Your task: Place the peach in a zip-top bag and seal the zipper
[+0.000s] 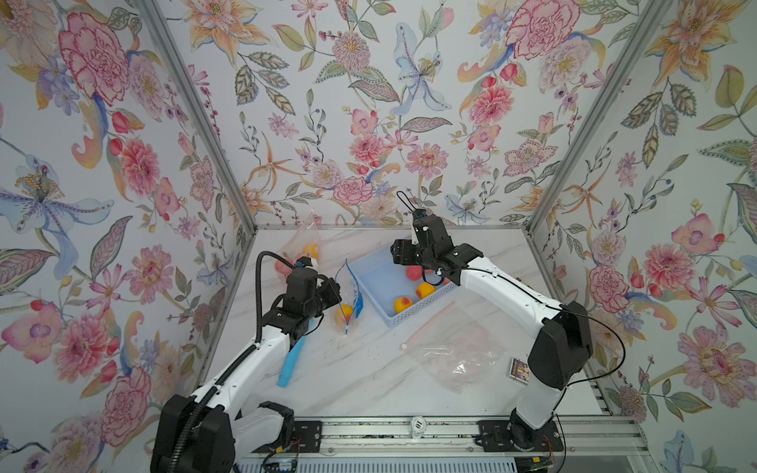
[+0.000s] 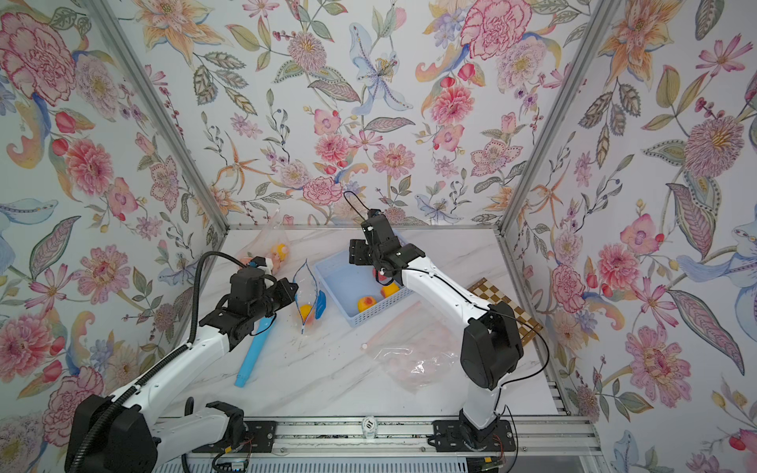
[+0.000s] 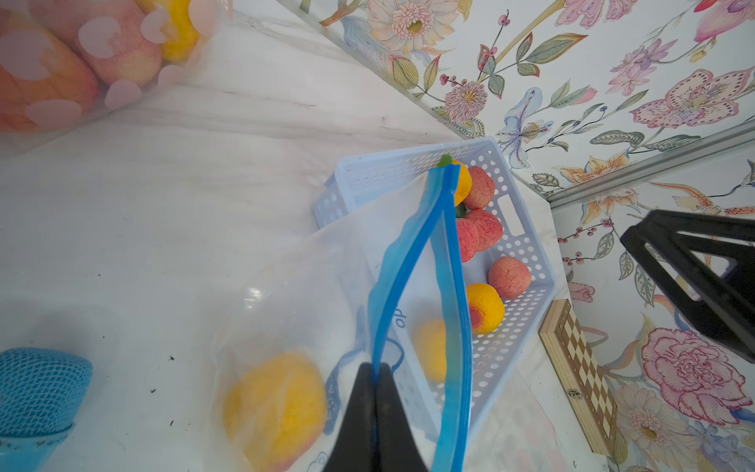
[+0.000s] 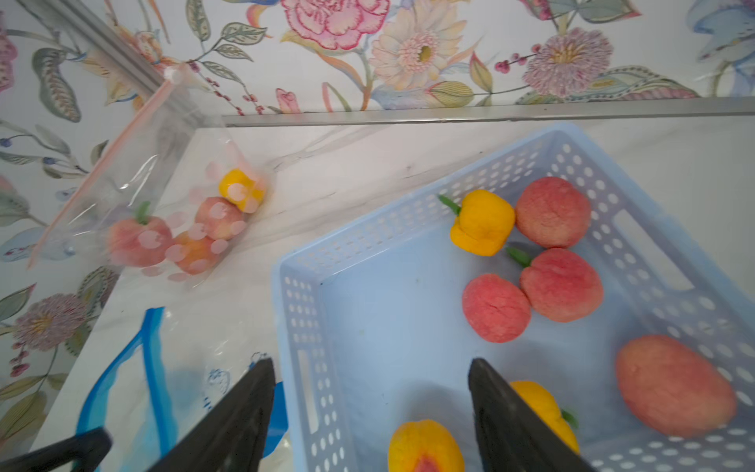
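A clear zip top bag with a blue zipper strip (image 3: 461, 330) stands with its mouth parted. Inside, low in the bag, lies a yellow-orange fruit, probably a peach (image 3: 275, 405). My left gripper is shut on one side of the bag's blue edge, holding it up. Over the blue basket (image 4: 302, 354), my right gripper is open with nothing between its fingers. Below it in the basket are a yellow-orange peach (image 4: 424, 448), red peaches (image 4: 495, 306) and a yellow pepper-like fruit (image 4: 482, 222).
Another clear bag of fruit (image 4: 196, 228) rests at the back left. A blue tube-like item (image 1: 291, 362) lies left of the bag. A flat clear plastic bag (image 1: 457, 347) covers the front middle, and a checkered board (image 2: 504, 303) sits at right.
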